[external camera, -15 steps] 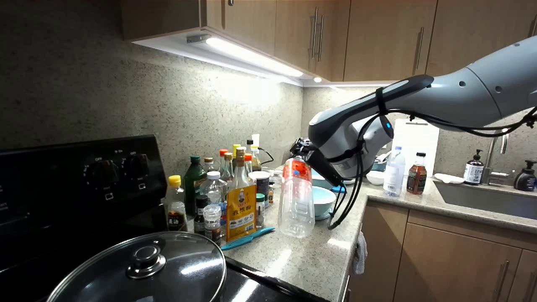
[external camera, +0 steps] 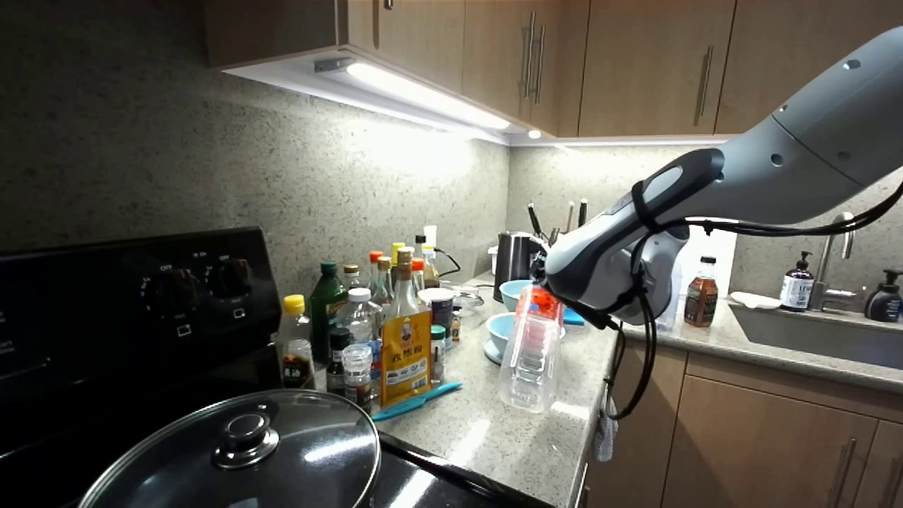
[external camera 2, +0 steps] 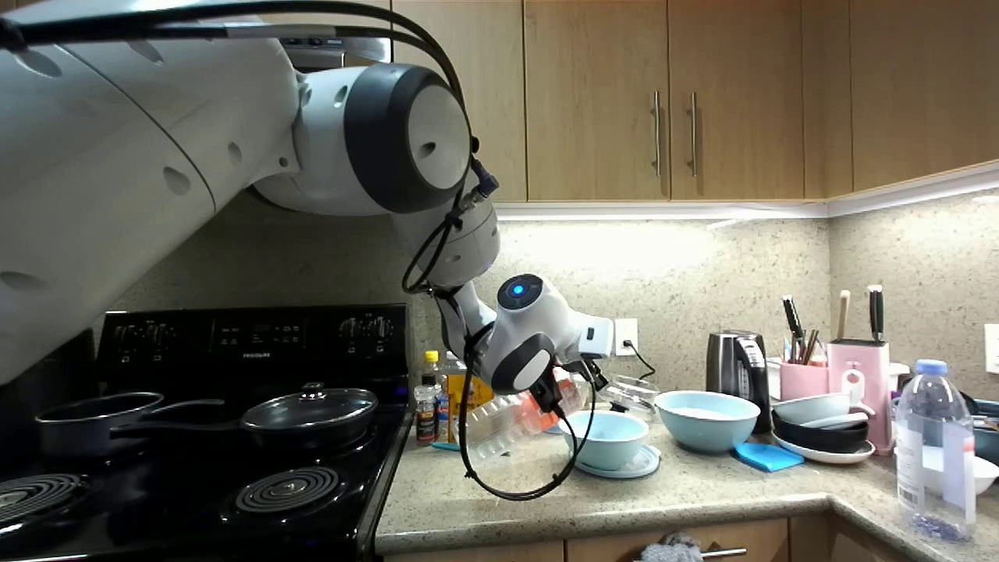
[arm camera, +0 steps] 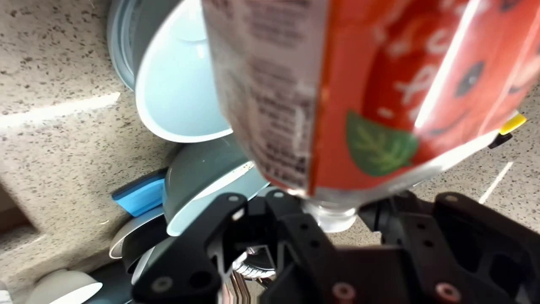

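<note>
A clear plastic bottle with a red label [external camera: 531,355] hangs tilted over the counter, its neck end up at my gripper. In the wrist view the bottle's red label [arm camera: 384,101] fills the upper right, and my gripper is shut on the neck. The second exterior view shows the bottle [external camera 2: 501,426] leaning far over, its base pointing left toward the stove. Close by stands a light blue bowl [external camera 2: 610,439] on a plate, and it seems empty. The fingertips are partly hidden by the bottle.
Several sauce bottles [external camera: 406,296] crowd the wall side, with a turquoise utensil [external camera: 419,401] before them. A larger blue bowl [external camera 2: 707,417], a kettle [external camera 2: 737,375] and a knife block [external camera 2: 859,393] stand farther along. The stove holds a lidded pan [external camera 2: 309,409]. Counter at the front is bare.
The bottle was nearly upright and has tipped over, its neck end moving right in exterior view 1. The gripper and wrist have rotated and moved slightly right and down with it.
</note>
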